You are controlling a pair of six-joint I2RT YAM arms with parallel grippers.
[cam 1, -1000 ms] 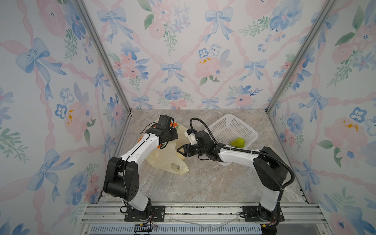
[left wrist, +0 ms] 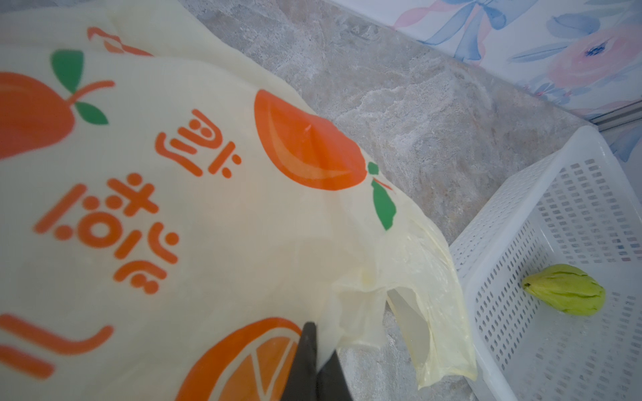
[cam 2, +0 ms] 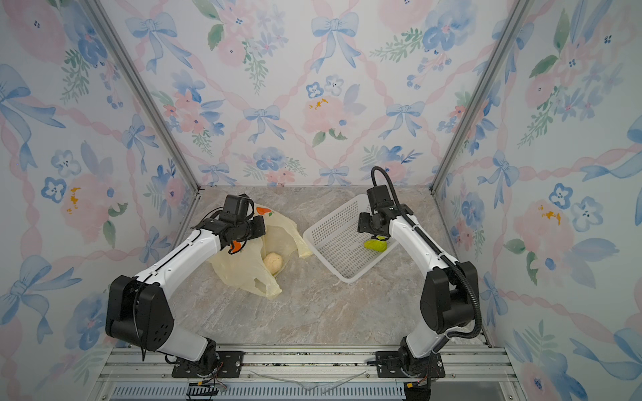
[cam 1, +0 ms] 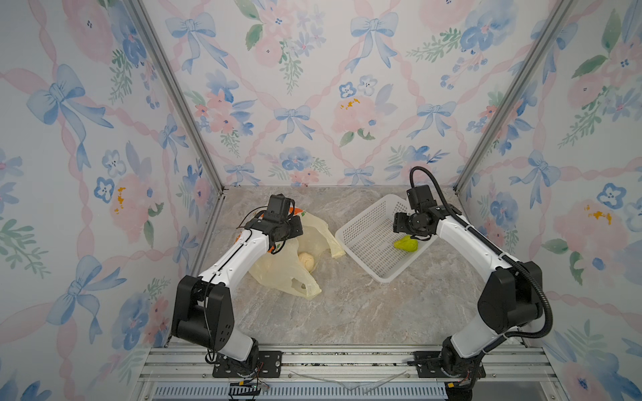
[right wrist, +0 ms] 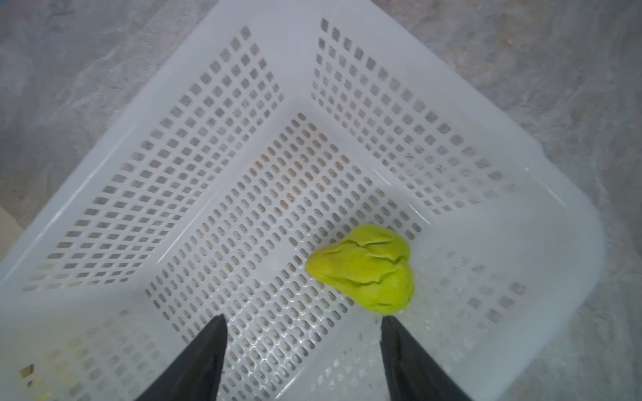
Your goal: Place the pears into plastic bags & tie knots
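Observation:
A cream plastic bag (left wrist: 220, 220) with orange fruit prints spreads over the left of the table. My left gripper is shut on a thin fold of it, holding it up. Inside the bag's open mouth, in the top left view, lies a pale round fruit (cam 1: 306, 261). One green-yellow pear (right wrist: 366, 268) lies on the floor of the white basket (right wrist: 267, 247). Over that basket hangs my right gripper; its fingers are apart with nothing between them, and the pear is just beyond their tips in the right wrist view.
The basket's raised walls surround the pear, with its right wall (cam 1: 428, 248) closest to it. Bare table (cam 1: 374, 314) lies in front of the basket and bag. The bag's handle flap (left wrist: 434, 334) reaches the basket's left side.
My right arm has swung from beside the bag's mouth rightward to above the basket, its gripper now pointing down. The left arm and the bag have hardly moved.

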